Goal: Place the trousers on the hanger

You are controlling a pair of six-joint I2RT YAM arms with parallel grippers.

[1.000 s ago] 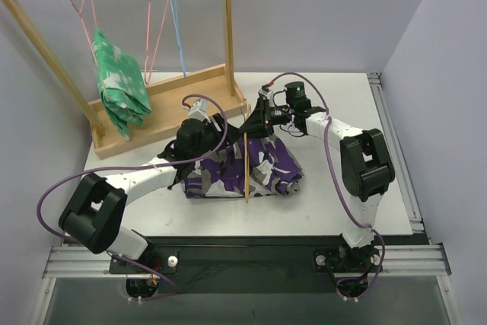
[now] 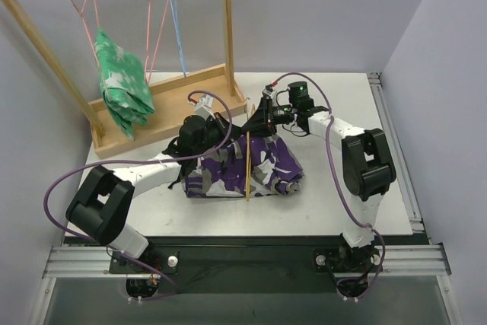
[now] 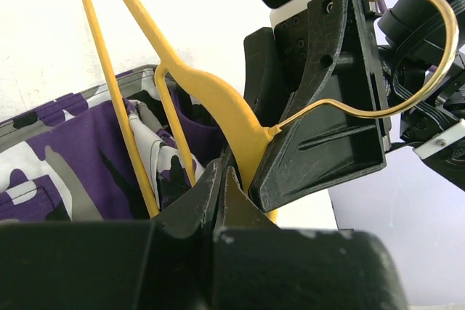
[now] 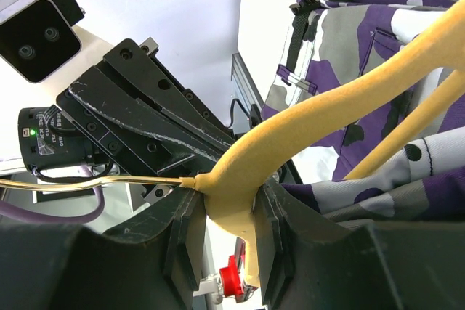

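Observation:
Purple, grey and white camouflage trousers (image 2: 221,176) lie folded on the table beneath both arms. A yellow hanger (image 2: 248,165) crosses over them, its hook (image 3: 439,5) sticking out beyond my right fingers. Near the hook end, my right gripper is shut on the hanger neck. The left gripper has its fingertips together with nothing between them. In the left wrist view, the hanger (image 3: 214,96) passes outside those fingers, close by them. Part of the trousers (image 3: 94,150) shows behind the hanger bars; the lower bar is hidden by my left fingers.
Back left stands a wooden rack (image 2: 226,20) holding a green cloth (image 2: 122,85) and several empty pink and blue hangers. White table (image 2: 335,188) is bare to the right and in front. The two grippers are very close together.
My left gripper has gone from open to shut and shifted slightly right, nearer the right gripper. My left fingers missed the yellow hanger and came together right beside it. The right gripper keeps its hold on the hanger. The green cloth sways.

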